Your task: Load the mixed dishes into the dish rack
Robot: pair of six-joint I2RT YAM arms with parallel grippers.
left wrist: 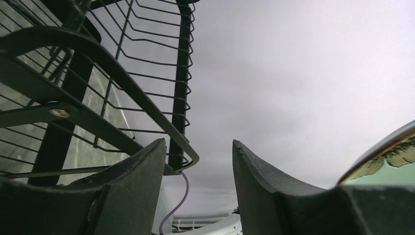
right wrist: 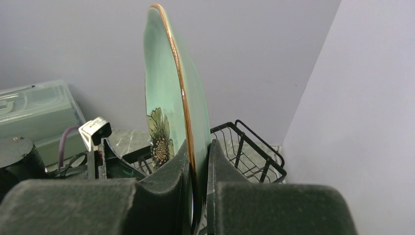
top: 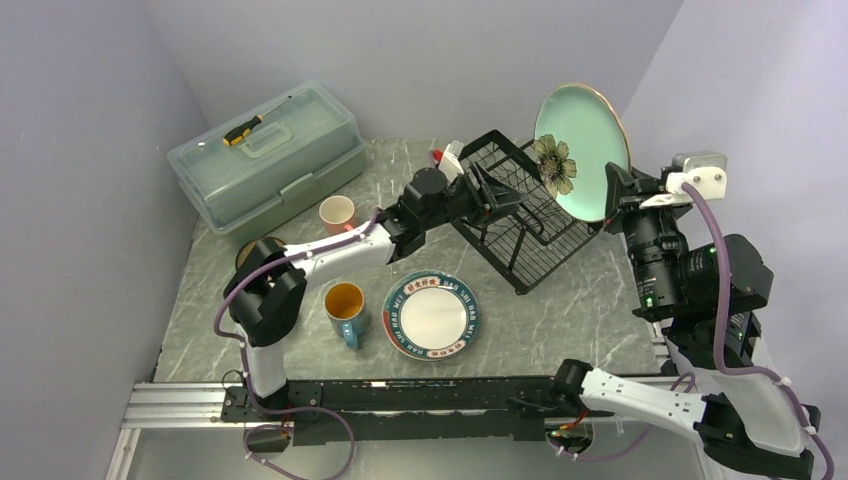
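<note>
A mint plate (top: 590,150) with a flower print is held upright in my right gripper (top: 617,190), shut on its rim above the right side of the black dish rack (top: 530,260); the right wrist view shows the plate (right wrist: 169,83) edge-on between the fingers. My left gripper (top: 498,200) is over the rack's left part, open, with nothing between its fingers in the left wrist view. A bordered plate (top: 432,315), a blue mug (top: 350,325) and a pink cup (top: 338,214) stand on the counter.
A lidded toolbox (top: 270,170) with a screwdriver on it fills the back left. Walls stand at back and sides. Clear counter lies at the front right, below the rack.
</note>
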